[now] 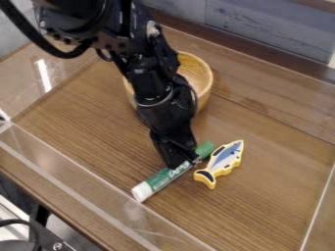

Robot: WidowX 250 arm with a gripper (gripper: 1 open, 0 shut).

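Note:
The black arm reaches down from the upper left to the table, its gripper (181, 157) low over a green and white tube (159, 181) that lies diagonally on the wood. The fingers are dark and close together; whether anything is between them is hard to see. A yellow fish-shaped piece with blue and white (220, 164) lies just right of the tube.
A tan bowl (195, 75) stands behind the arm, partly hidden by it. The wooden table (262, 206) is bare on the right and at the left. A pale wall runs along the back, and cables hang at the lower left.

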